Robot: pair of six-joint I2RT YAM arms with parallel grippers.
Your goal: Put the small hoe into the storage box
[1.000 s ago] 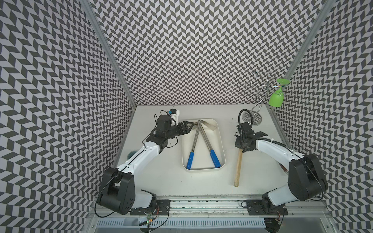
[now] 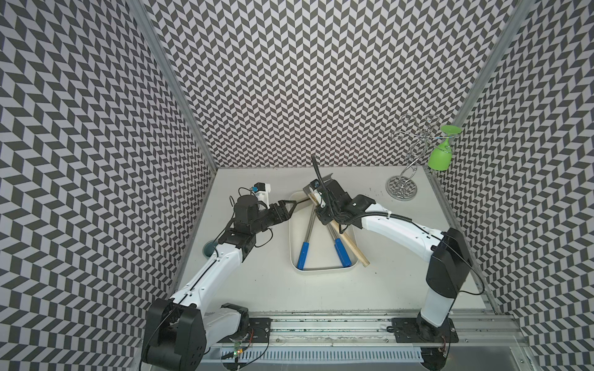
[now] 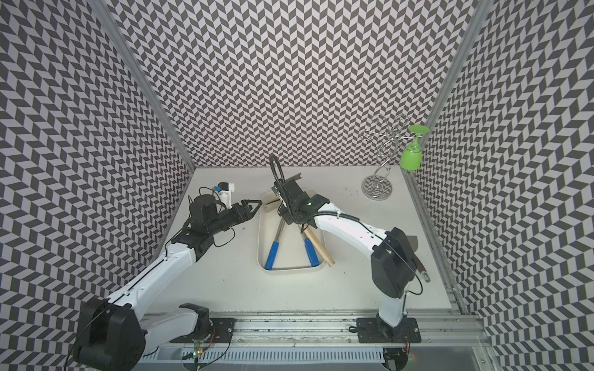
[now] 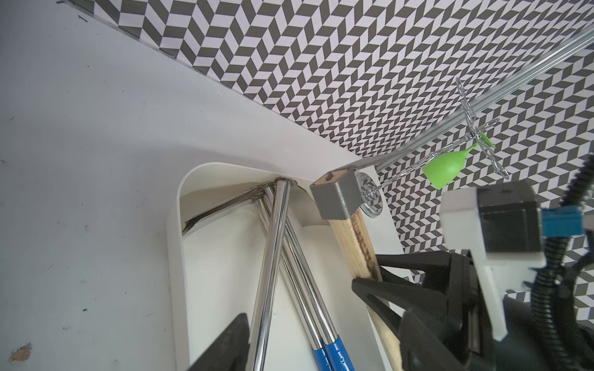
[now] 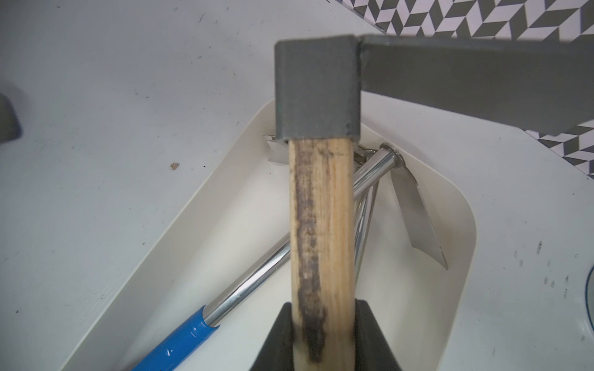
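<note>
My right gripper is shut on the wooden handle of the small hoe, just below its grey metal head, holding it over the cream storage box. The long handle slants toward the box's front right. In the box lie metal-shafted tools with blue grips, their blades at the far end. My left gripper stands open at the box's left rim, with nothing between its fingers.
A chrome stand with a green glass is at the back right. Another dark-handled tool lies at the right edge, and a bluish round object at the left. The table in front of the box is clear.
My right gripper has carried the hoe leftward from the table right of the box to above it. My left gripper has moved back slightly to the left.
</note>
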